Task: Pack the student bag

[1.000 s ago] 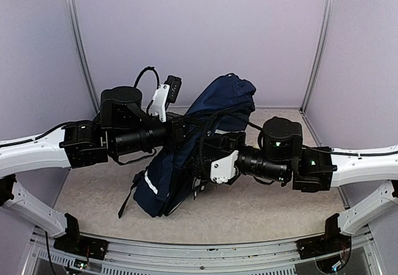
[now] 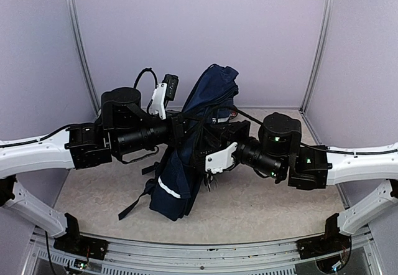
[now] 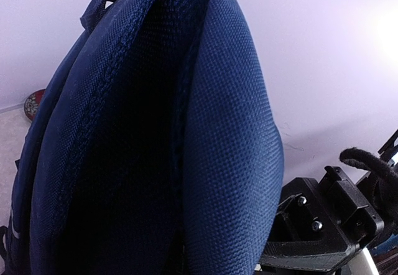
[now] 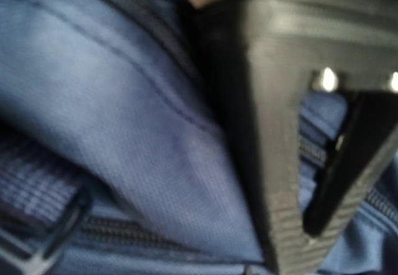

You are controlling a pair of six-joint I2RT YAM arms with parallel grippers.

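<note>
The navy backpack (image 2: 211, 88) leans upright at the middle of the table between my arms. In the left wrist view its compartment (image 3: 118, 157) gapes, dark inside, beside a padded fabric edge (image 3: 227, 132). My left gripper (image 2: 180, 129) is at the bag's upper middle; its fingertips are hidden in that view's fabric. My right gripper (image 2: 214, 144) is against the bag just right of it. The right wrist view is blurred: a gripper finger (image 4: 280, 194) presses on blue fabric beside a zipper (image 4: 124, 231); whether that finger holds anything cannot be told.
The table (image 2: 99, 200) is bare around the bag except for a red object behind it. Pale walls (image 2: 199, 26) enclose the back and sides. A red round object (image 3: 34, 101) peeks out behind the bag in the left wrist view.
The bag has tipped more upright, its top moving left and its bottom slightly right and toward the front. The right gripper has shifted slightly; the left arm is nearly still.
</note>
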